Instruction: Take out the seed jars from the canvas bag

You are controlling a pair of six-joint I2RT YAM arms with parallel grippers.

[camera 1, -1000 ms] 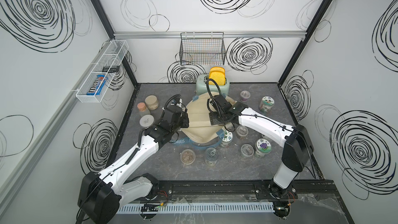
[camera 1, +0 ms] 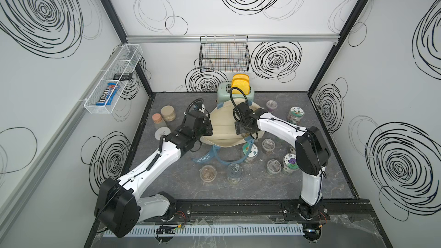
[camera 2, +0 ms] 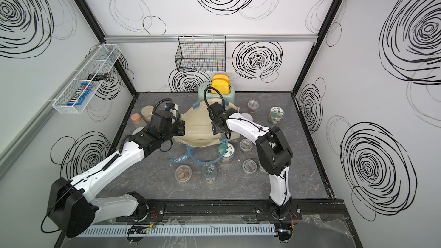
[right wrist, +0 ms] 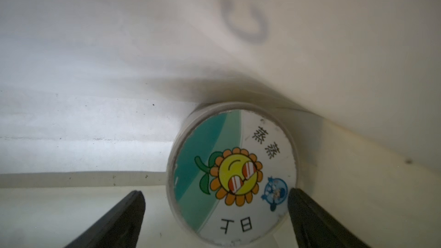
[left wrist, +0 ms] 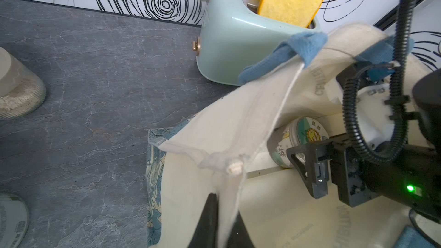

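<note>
The cream canvas bag (camera 1: 220,124) with blue straps lies open mid-table. My left gripper is shut on the bag's edge, the fabric rising between its fingers. My right gripper is open inside the bag, its fingers just short of a seed jar (right wrist: 232,174) with a sunflower on its lid, which lies against the inner fabric. In the left wrist view that jar (left wrist: 294,133) sits just beyond the right gripper's fingers.
A mint toaster (left wrist: 229,41) with yellow slices stands behind the bag. Several jars (camera 1: 273,166) stand at the right and front, several more (camera 1: 167,112) at the left. Wire baskets (camera 1: 224,55) hang on the walls.
The left arm has shifted slightly back and right with the bag's edge. The right arm's elbow has swung inward, its gripper still over the bag's interior.
</note>
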